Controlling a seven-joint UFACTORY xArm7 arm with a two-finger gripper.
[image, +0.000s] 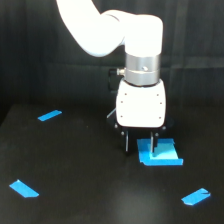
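The white gripper (141, 151) hangs point down over the dark table, right of centre. Its two dark fingers stand apart, with a gap between them and nothing visible in it. Just right of the gap, a blue square piece (165, 159) lies on the table, a lighter blue area in its middle. The right finger overlaps the left part of this piece in the view. Whether the finger touches it, I cannot tell.
Blue strips lie flat on the table: one at the back left (49, 115), one at the front left (23, 188) and one at the front right (196, 197). The table's left and centre are otherwise clear. A dark curtain (50, 60) hangs behind.
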